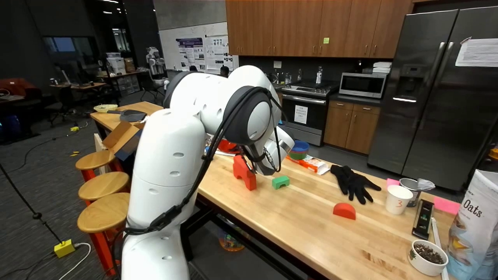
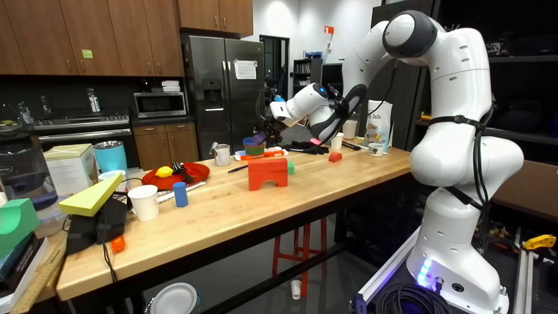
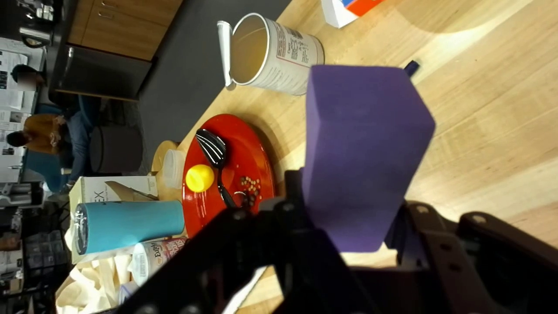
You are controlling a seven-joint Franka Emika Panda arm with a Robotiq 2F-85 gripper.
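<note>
Between the fingers of my gripper is a purple block (image 3: 366,141), its faces filling the middle of the wrist view. The gripper is shut on it. In exterior view 2 the gripper (image 2: 265,135) hangs over the table's far side, close above the stacked blue and green bowls (image 2: 254,146), and a bit of the purple block (image 2: 258,138) shows. The arm hides both gripper and block in exterior view 1. A red arch block (image 2: 267,173) stands nearer on the table, with a green block (image 2: 290,168) behind it.
A red plate (image 3: 230,125) carries a yellow lemon and a dark utensil. Near it are an open can (image 3: 287,57) and a blue cylinder (image 2: 180,194). Black gloves (image 1: 353,182) and a red half-round block (image 1: 344,210) lie farther along. The table's front middle is bare.
</note>
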